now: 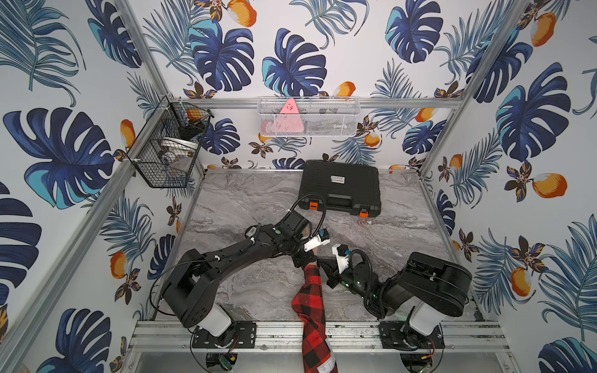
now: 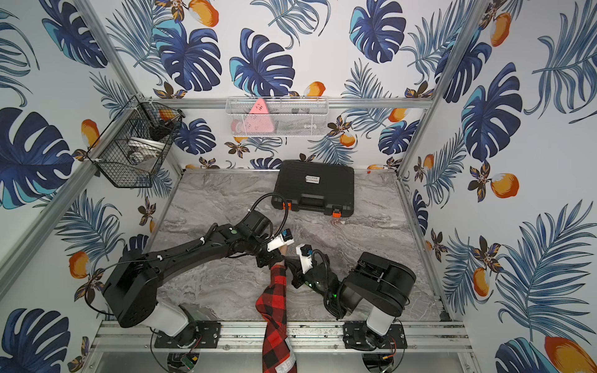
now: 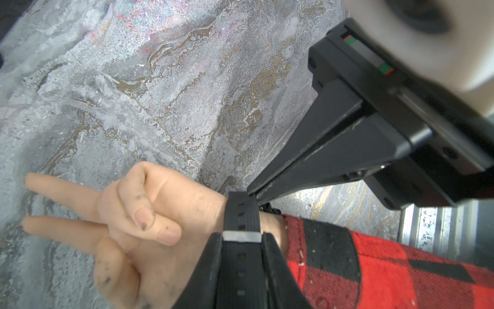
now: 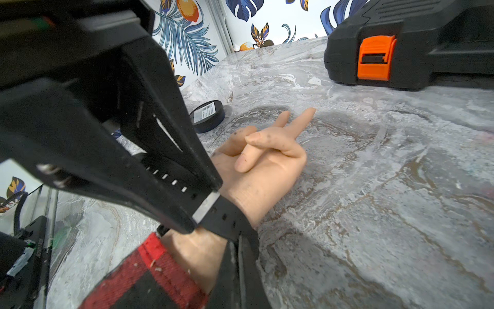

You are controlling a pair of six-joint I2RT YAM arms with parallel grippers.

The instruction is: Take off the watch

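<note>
The black watch strap [image 3: 239, 208] circles the wrist of a rubber hand [image 4: 272, 170] in a red plaid sleeve [image 1: 307, 298], palm up, with a pale keeper across the strap. My left gripper is shut on the strap, seen in both wrist views. My right gripper is shut, its tips against the strap's edge beside the left gripper; whether anything is between them cannot be told.
A black case [image 2: 314, 183] with orange latches stands at the back. A black round lid [image 4: 208, 118] lies beyond the hand. Wire baskets [image 1: 171, 143] hang on the walls. The table is otherwise clear.
</note>
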